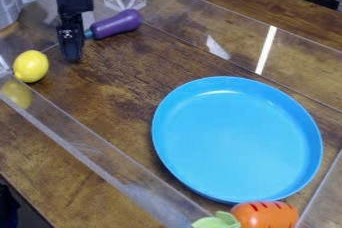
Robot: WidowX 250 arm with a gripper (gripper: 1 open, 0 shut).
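The black gripper (71,34) is at the top left, low over the wooden table, its tips beside the left end of a purple eggplant toy (118,22). It stands open. Below it lies a yellow lemon (30,66). A large blue plate (237,137) fills the right of the table, and an orange carrot toy (263,213) with green leaves sits at the bottom right edge.
Clear plastic walls border the work area. Bare wood (114,97) lies between the lemon and the plate, and more free table is at the upper middle.
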